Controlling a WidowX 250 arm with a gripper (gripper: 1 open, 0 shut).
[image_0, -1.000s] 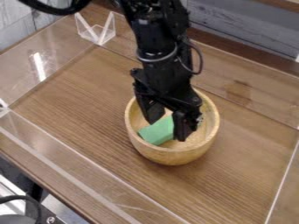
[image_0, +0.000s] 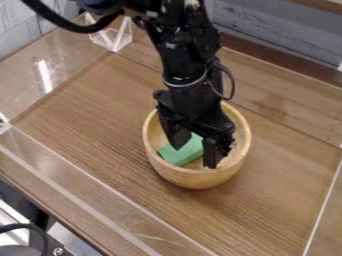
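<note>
The black robot arm reaches down from the top of the view, and its gripper (image_0: 190, 132) is lowered into a wooden bowl (image_0: 201, 176) at the centre. A green object (image_0: 179, 154) lies in the bowl, just below and between the dark fingers, partly hidden by them. Whether the fingers touch it, and how far apart they are, is hard to tell.
The wooden table (image_0: 80, 140) is mostly clear around the bowl. A clear plastic object (image_0: 112, 30) stands at the upper left. Black cables (image_0: 27, 232) lie at the lower left corner.
The gripper has shifted slightly within the bowl, its fingers now a little differently angled over the green object. The bowl and green object look almost unmoved.
</note>
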